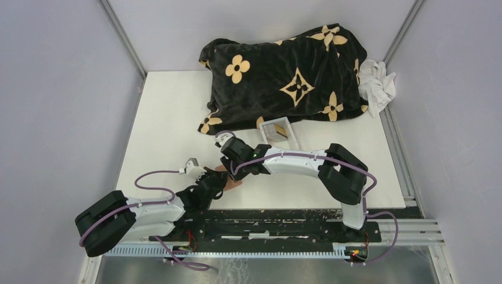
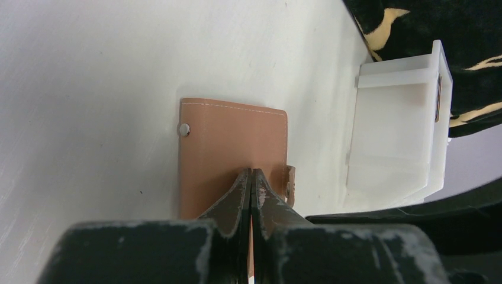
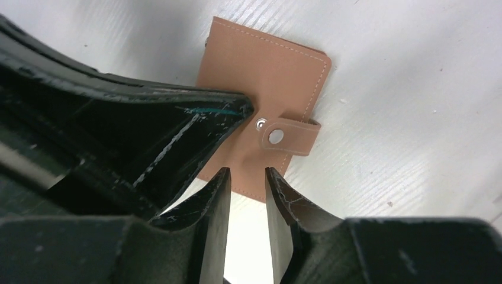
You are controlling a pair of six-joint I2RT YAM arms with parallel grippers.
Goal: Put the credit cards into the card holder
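Observation:
A tan leather card holder (image 1: 232,184) (image 2: 231,136) (image 3: 266,83) with a snap strap (image 3: 296,136) lies flat on the white table. My left gripper is over it with fingertips closed on each other at its surface; whether anything is pinched between them is hidden. My right gripper hangs above the holder, part open, with nothing between its fingers. A white plastic tray (image 1: 267,134) (image 2: 385,130) stands behind, with a gold card-like item (image 1: 280,132) in it.
A black patterned blanket (image 1: 266,83) covers the back of the table, with a white cloth (image 1: 376,86) at its right. The table's left side (image 1: 160,118) is clear. Both arms crowd closely around the holder.

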